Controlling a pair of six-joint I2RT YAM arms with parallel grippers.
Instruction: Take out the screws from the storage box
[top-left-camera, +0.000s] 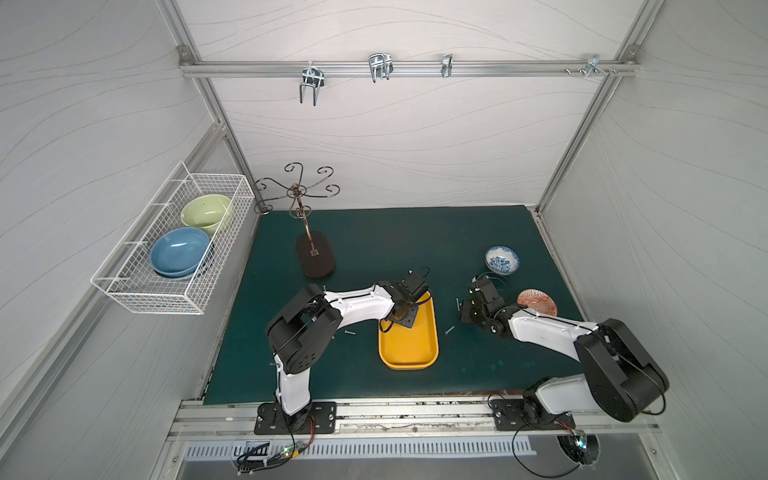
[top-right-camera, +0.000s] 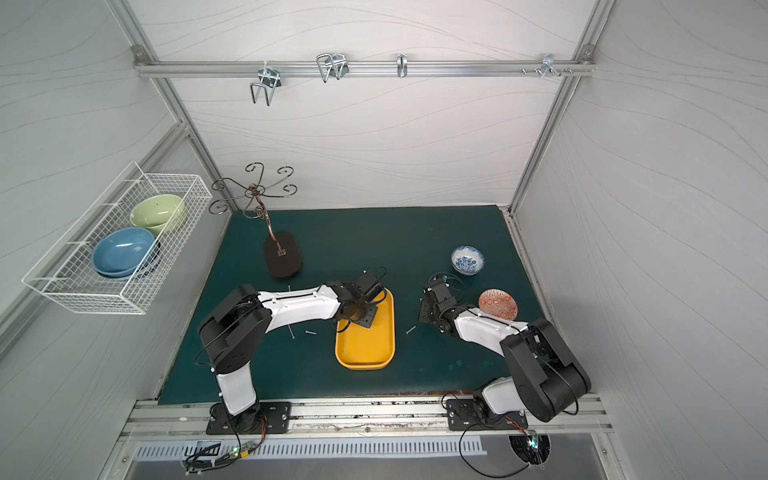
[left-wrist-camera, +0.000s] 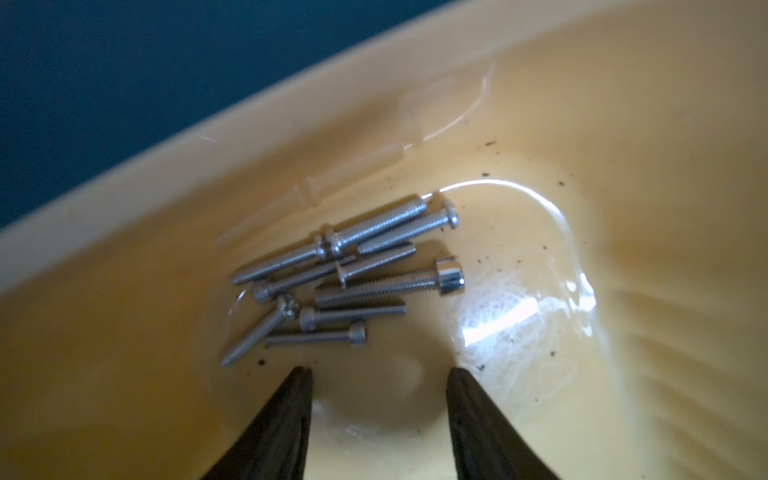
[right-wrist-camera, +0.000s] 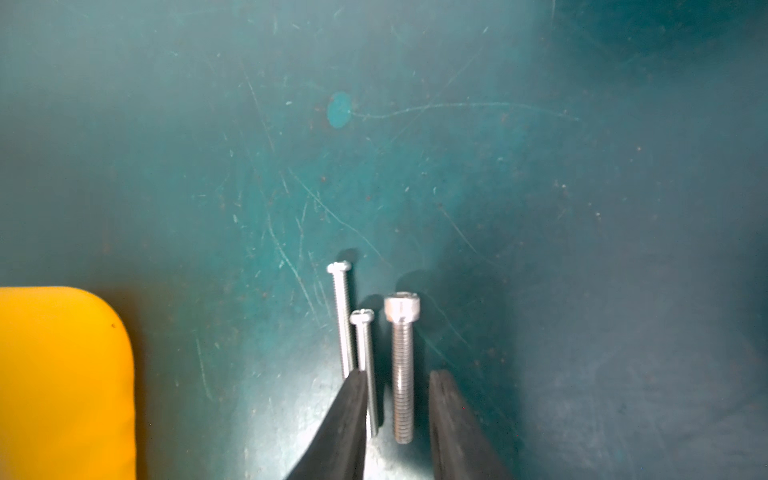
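The yellow storage box (top-left-camera: 408, 348) sits at the front middle, with my left gripper over it. In the left wrist view several steel screws (left-wrist-camera: 384, 284) lie on its floor, just beyond my open left gripper, nothing between its fingers. My right gripper is right of the box, part open, low over three screws on the table; a larger socket-head screw (right-wrist-camera: 403, 368) lies between or just below its fingertips, two thinner screws (right-wrist-camera: 341, 312) beside it to the left. Whether it touches the larger screw I cannot tell.
Loose screws (top-left-camera: 349, 333) lie on the green table (top-left-camera: 384, 232) around the box. A blue-patterned bowl (top-left-camera: 501, 259) and red-patterned dish (top-left-camera: 537, 301) are at the right, a metal stand (top-left-camera: 314, 256) back left, a wire basket (top-left-camera: 144, 296) on the left wall. The back middle is clear.
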